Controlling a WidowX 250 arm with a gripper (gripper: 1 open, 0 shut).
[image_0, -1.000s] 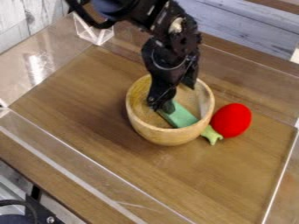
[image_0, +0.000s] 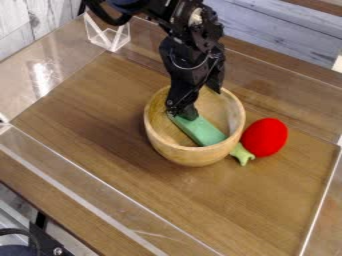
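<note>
My black gripper (image_0: 187, 100) reaches down from the top into a wooden bowl (image_0: 187, 153) in the middle of the table, its fingers apart above the upper part of a green object (image_0: 201, 129) lying in the bowl. A paler green piece lies outside the bowl at its lower right. A red oval object (image_0: 267, 136) lies just right of the bowl. The gripper hides part of the bowl's inside.
The wooden table (image_0: 80, 130) is clear to the left and in front. A clear container (image_0: 108, 32) stands at the back left, and pale planks line the back.
My gripper has shifted slightly over the bowl and sits a little higher than a second ago. The bowl and the objects appear unmoved.
</note>
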